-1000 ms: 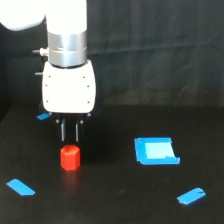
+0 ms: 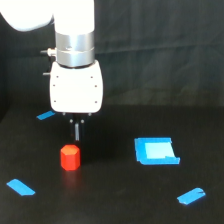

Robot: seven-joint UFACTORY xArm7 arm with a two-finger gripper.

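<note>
A small red block (image 2: 70, 157) stands on the dark table at the left of the camera view. My gripper (image 2: 76, 138) points down just above it and slightly to its right. Its narrow dark fingers are drawn close together, and it looks shut. Nothing shows between them. The fingertips come down near the block's top edge in the picture; whether they touch it is hard to tell against the dark background.
To the right, blue tape frames a pale square (image 2: 158, 150) on the table. Blue tape strips lie at the front left (image 2: 20, 187), front right (image 2: 191, 196) and back left (image 2: 45, 115). The table between the block and the square is clear.
The arm has shifted a little to the right. My gripper's fingers, spread apart before, now appear close together. The red block remains in the same place on the table.
</note>
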